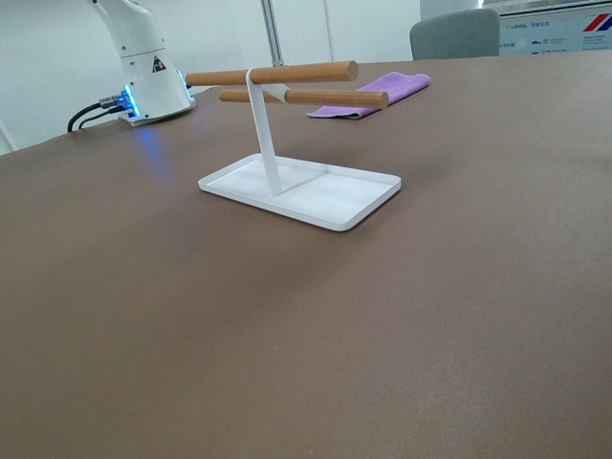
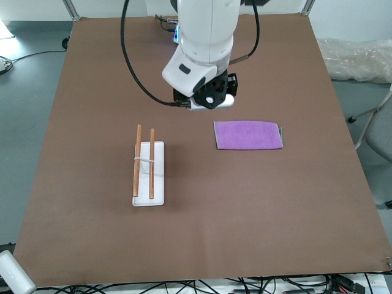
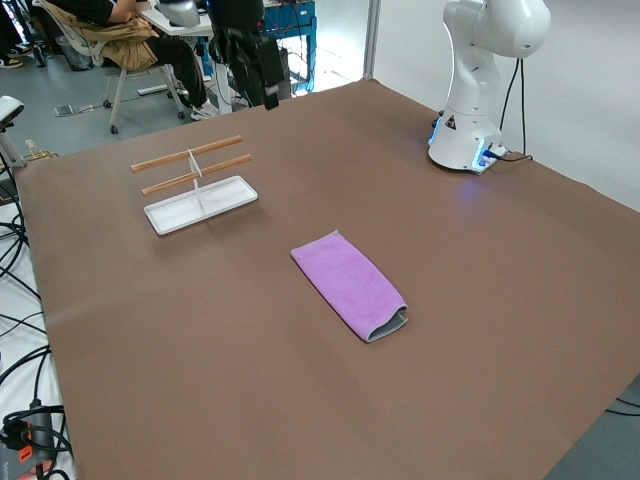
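Observation:
In the left view my white arm ends in a black gripper housing [image 2: 208, 95] over the brown table, behind a folded purple cloth [image 2: 247, 135] with grey underside; its fingers are hidden under the housing. A white tray stand [image 2: 157, 184] with two wooden bars [image 2: 136, 165] stands left of the cloth. In the top view the stand [image 1: 325, 201] is in front of the purple cloth [image 1: 387, 88]. In the right view the dark gripper [image 3: 268, 90] is at the top, above the far table edge, and the cloth [image 3: 346, 282] lies flat.
The brown table [image 2: 245, 214] is otherwise clear. Cables run along an edge outside it. A grey chair [image 2: 381, 128] stands beside the table.

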